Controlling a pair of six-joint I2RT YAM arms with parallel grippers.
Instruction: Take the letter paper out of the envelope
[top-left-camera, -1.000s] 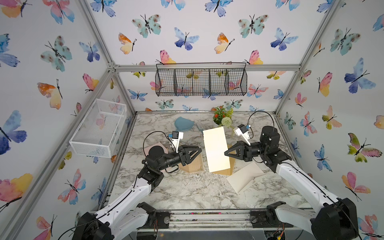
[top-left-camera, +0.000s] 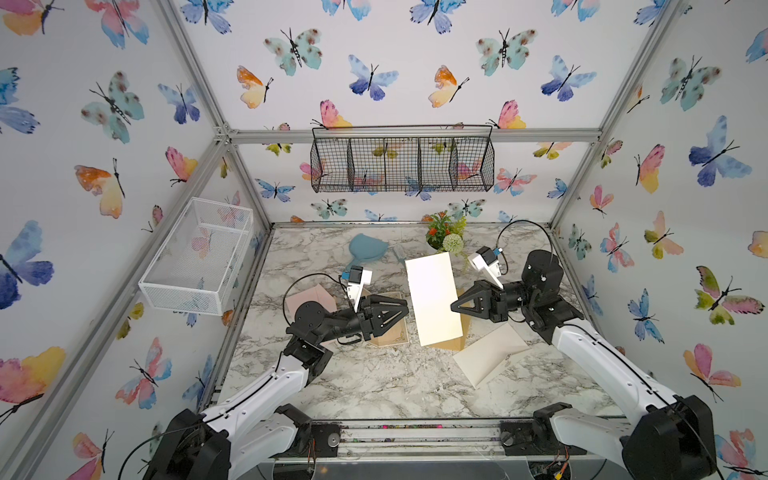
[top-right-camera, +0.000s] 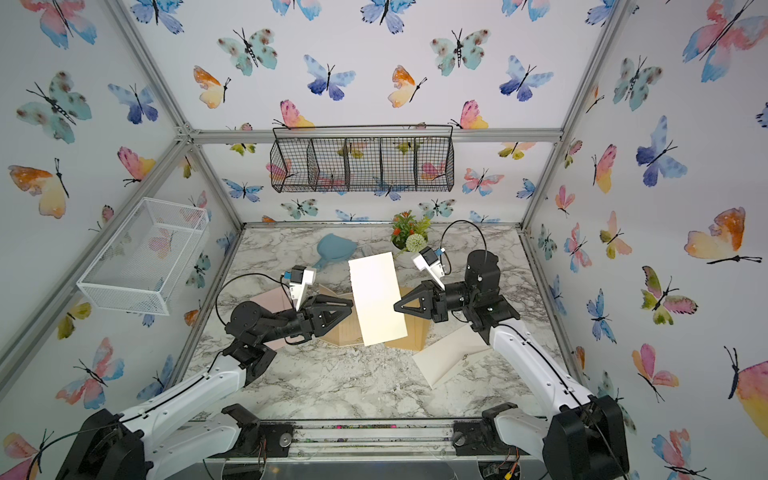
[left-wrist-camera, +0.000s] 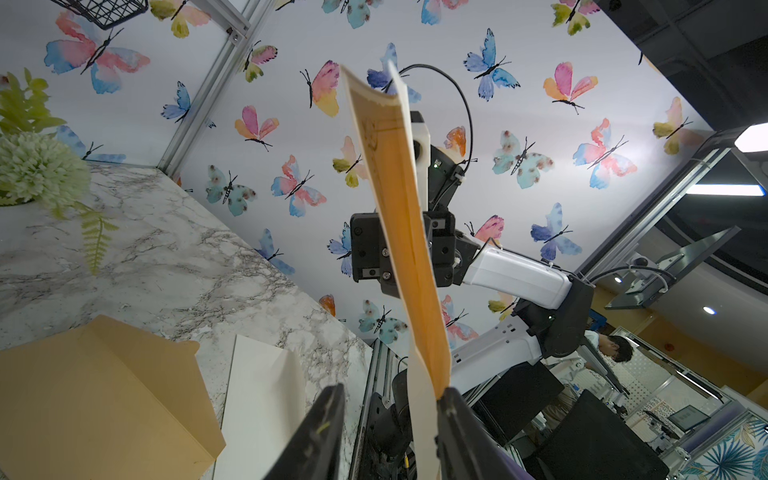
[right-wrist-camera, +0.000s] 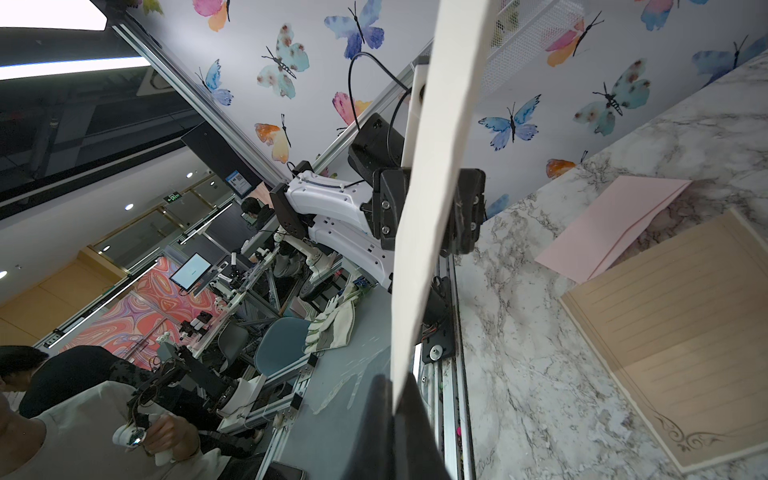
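Note:
Upright between the arms hangs a folded cream sheet of paper, its right edge pinched in my shut right gripper (top-left-camera: 454, 307). The right wrist view shows this sheet (right-wrist-camera: 432, 176) edge-on, running down to the closed fingertips. My left gripper (top-left-camera: 406, 307) is partly open, facing the opposite edge. In the left wrist view the cream sheet (left-wrist-camera: 404, 232) has a shaded yellow face and a pale layer behind it. Its near edge lies close to the right-hand finger (left-wrist-camera: 464, 436); whether they touch I cannot tell. Whether a letter sits inside is not visible.
Below lie a brown envelope (left-wrist-camera: 104, 400), a white folded paper or envelope (top-left-camera: 489, 353), a lined, ornamented sheet (right-wrist-camera: 680, 336) and a pink envelope (right-wrist-camera: 612, 224). A potted plant (top-left-camera: 442, 232) and a blue item (top-left-camera: 368, 248) stand farther back. The front table strip is clear.
My left gripper has shifted slightly right, closer to the cream sheet's left edge. The right gripper and the sheet have barely moved.

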